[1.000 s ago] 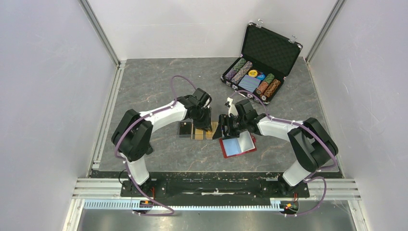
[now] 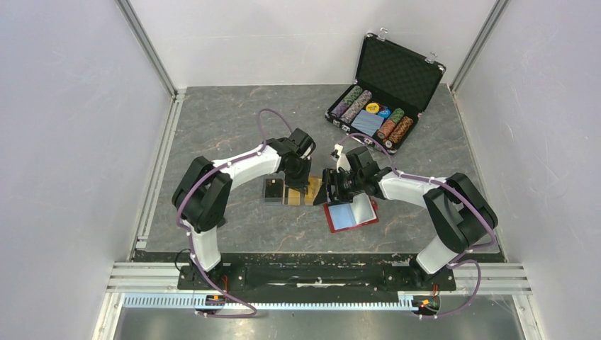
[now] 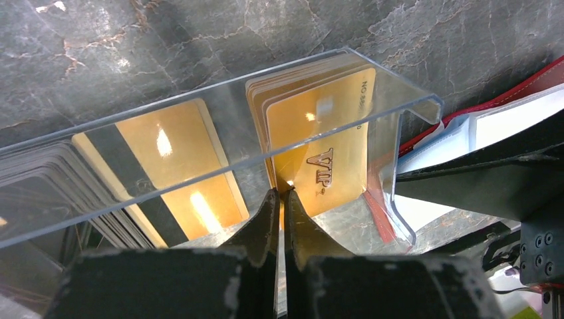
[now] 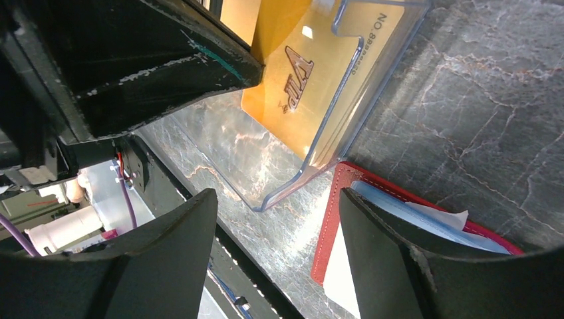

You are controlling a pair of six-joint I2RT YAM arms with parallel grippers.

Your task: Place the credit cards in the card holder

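Note:
A clear acrylic tray holds stacks of cards in compartments: dark ones at left, gold-and-black in the middle, gold VIP cards at right. My left gripper is shut, its tips at the lower left edge of the VIP stack; whether anything thin is between them is unclear. My right gripper is over the tray's right end; in its wrist view the fingers stand apart, with nothing visible between them. A red card holder with white and blue sleeves lies below it.
An open case of poker chips stands at the back right. The marble table is clear at back left and front left. The two grippers are close together at the centre.
My left arm has shifted slightly right, its gripper staying at the gold cards. The right arm shows no visible change.

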